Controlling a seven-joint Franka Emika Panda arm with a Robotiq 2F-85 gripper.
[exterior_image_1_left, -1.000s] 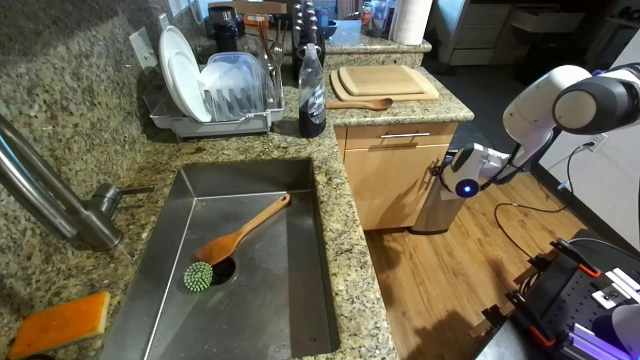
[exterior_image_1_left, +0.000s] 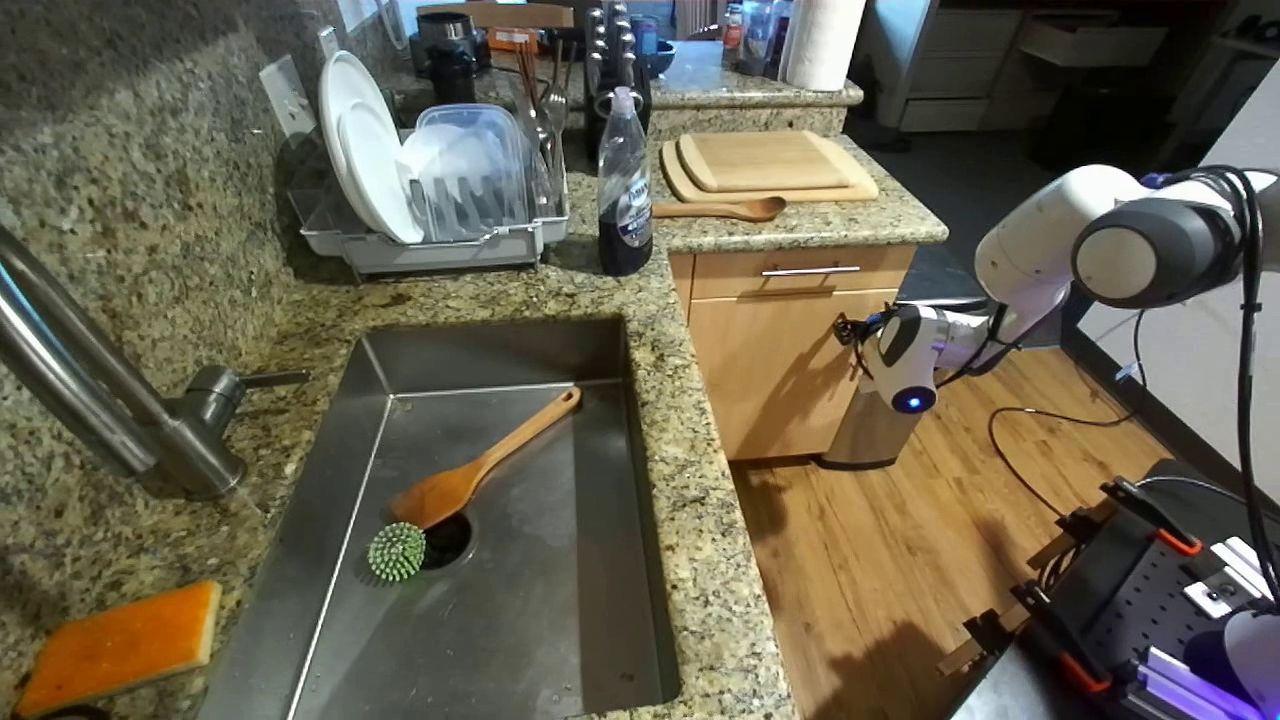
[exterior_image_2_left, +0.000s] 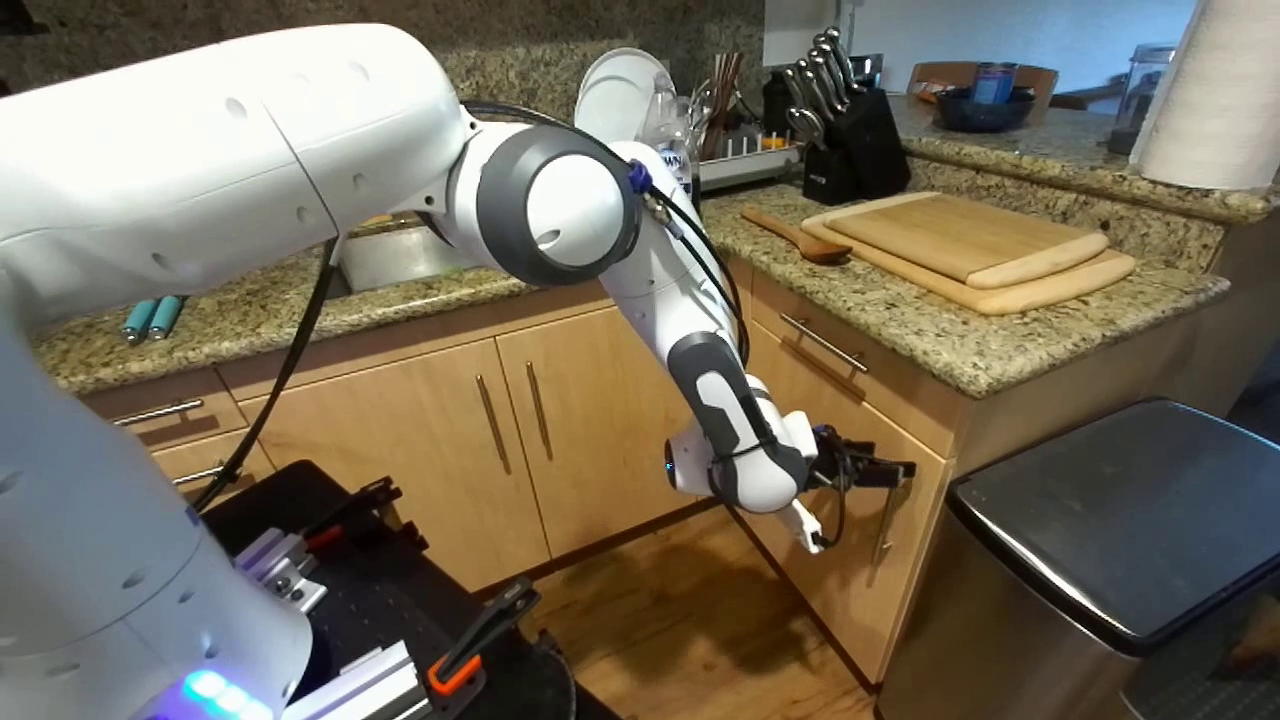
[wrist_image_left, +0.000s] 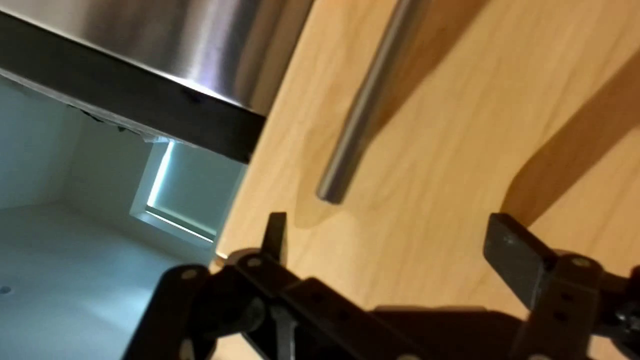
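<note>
In the wrist view my gripper stands open in front of the light wood cabinet door (wrist_image_left: 456, 180), its two black fingers wide apart. The door's metal bar handle (wrist_image_left: 367, 108) runs at a slant in that view. Its lower end lies beyond the gap between the fingertips, nearer the left one, and nothing is held. Exterior view 2 shows the gripper (exterior_image_2_left: 902, 472) close to the door, by the upper part of the upright handle (exterior_image_2_left: 883, 534). Whether a fingertip touches the door is unclear. The door looks shut in exterior view 1.
A steel trash can (exterior_image_2_left: 1116, 528) stands right beside the cabinet. Above the door are a drawer (exterior_image_1_left: 792, 271) and a counter with cutting boards (exterior_image_1_left: 768, 164) and a wooden spoon (exterior_image_1_left: 756, 209). The sink (exterior_image_1_left: 540, 576) holds a wooden spatula and green brush. Floor before the cabinet is open.
In exterior view 1 my arm and gripper have shifted left and slightly lower, across the front of the cabinet door. The door and the things on the counter look unchanged.
</note>
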